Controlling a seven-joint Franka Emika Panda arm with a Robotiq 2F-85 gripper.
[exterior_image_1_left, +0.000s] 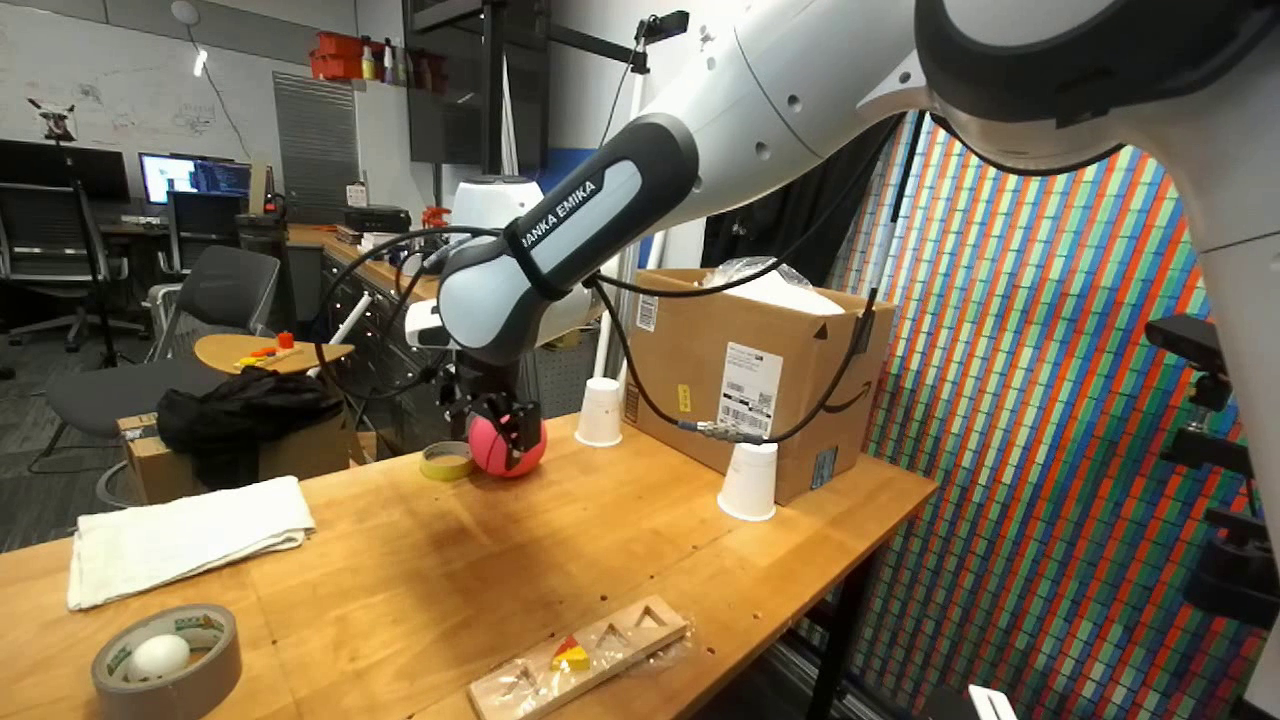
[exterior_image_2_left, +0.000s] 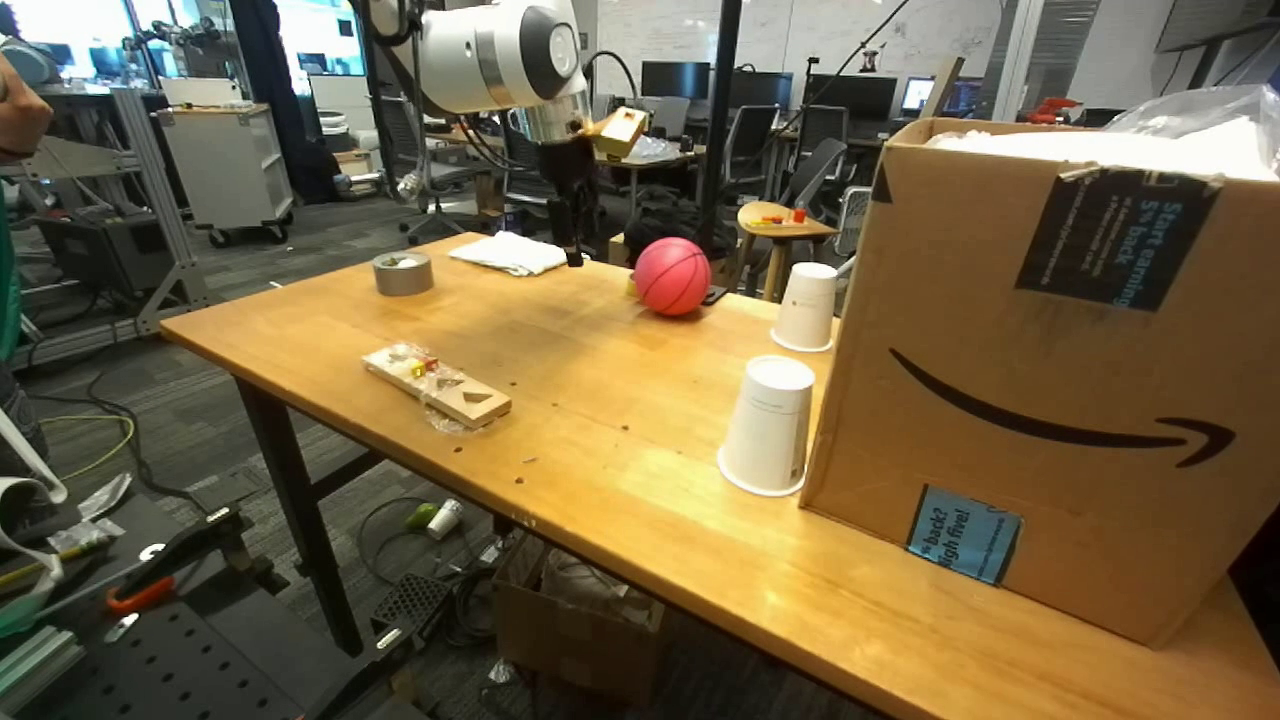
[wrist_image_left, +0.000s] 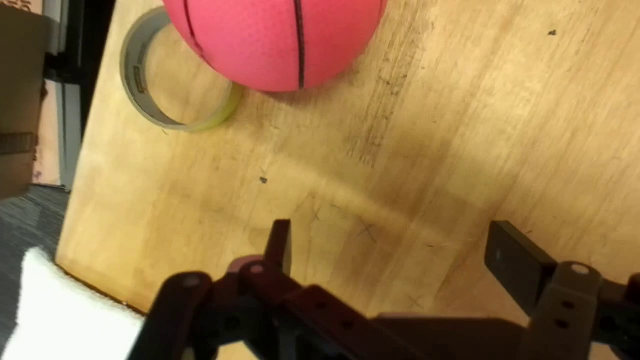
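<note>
My gripper stands open above the table, its two fingers far apart with bare wood showing between them. A pink ball with dark seams rests on the table beyond the fingers, cut off by the top of the wrist view. Touching or very near it is a yellowish tape roll lying flat. From exterior view 1, my gripper partly covers the ball. In exterior view 2, the gripper hangs to the left of the ball, clear of it.
A folded white cloth, a grey tape roll around a white egg-like object, and a wooden shape board lie on the table. Two upturned white cups stand by a large cardboard box. The table's middle is clear.
</note>
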